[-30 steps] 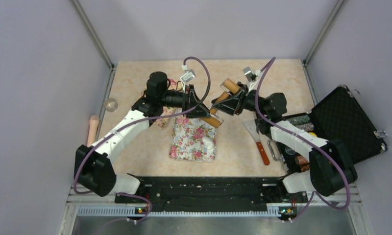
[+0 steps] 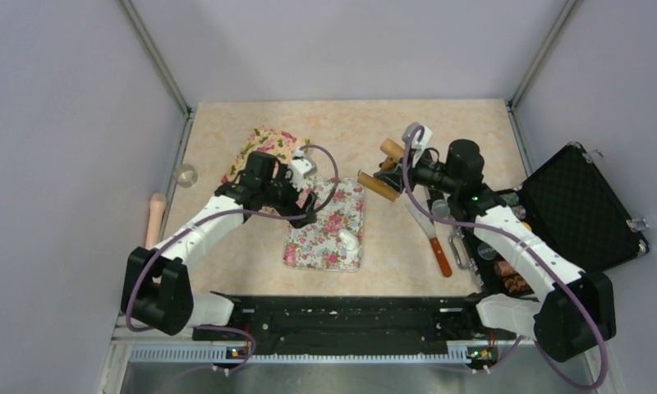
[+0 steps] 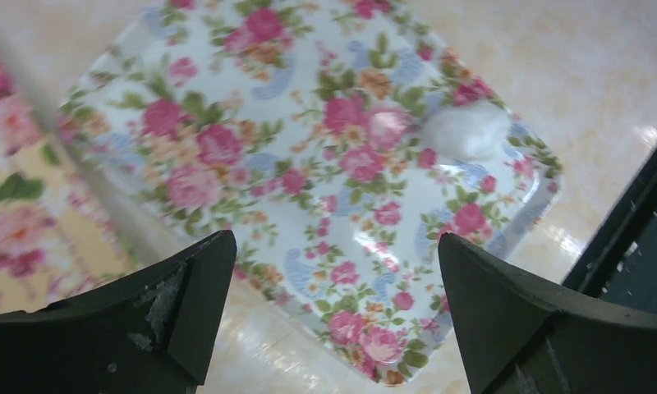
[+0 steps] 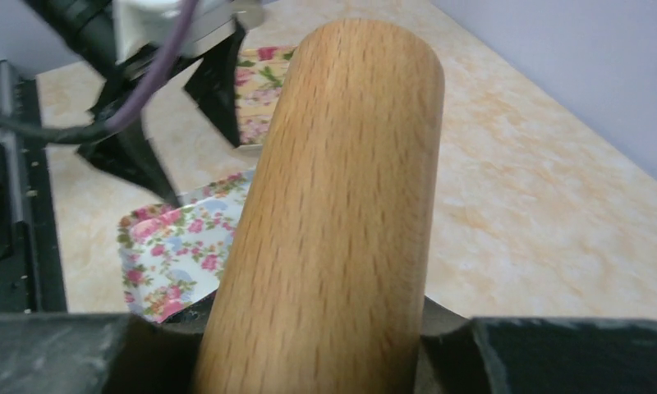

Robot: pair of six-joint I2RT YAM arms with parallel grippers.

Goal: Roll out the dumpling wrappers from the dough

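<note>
A wooden roller tool with two cylinders is held by my right gripper, shut on it; one cylinder fills the middle of the right wrist view. My left gripper stands open over the floral tray, empty between its fingers. A white lump of dough lies toward one end of that tray.
A second floral board lies behind the left arm. A scraper and metal tool lie right, beside an open case. A cup and pale rolling pin are at far left.
My left gripper has left the roller tool and moved left and down over the tray. The right gripper, still holding the roller, has shifted slightly to the right.
</note>
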